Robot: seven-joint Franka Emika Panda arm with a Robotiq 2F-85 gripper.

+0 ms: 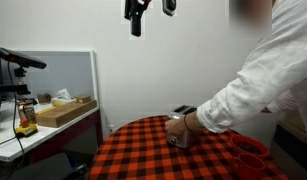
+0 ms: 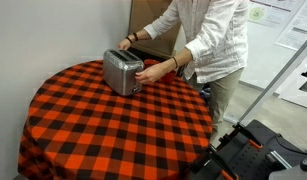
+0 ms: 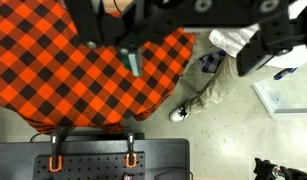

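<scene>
A silver two-slot toaster stands upright on a table with a red-and-black checked cloth. A person in a white shirt has both hands at it; in the first exterior view an arm partly covers the toaster. High above the table, at the top edge of that view, hangs my gripper, its two dark fingers apart and nothing between them. In the wrist view the dark fingers fill the upper part, blurred and close, with cloth and floor below. The toaster cannot be made out there.
Red bowls sit at the table's near right. The person leans over the table's far side. A side desk holds boxes and small items. Much of the checked cloth is bare.
</scene>
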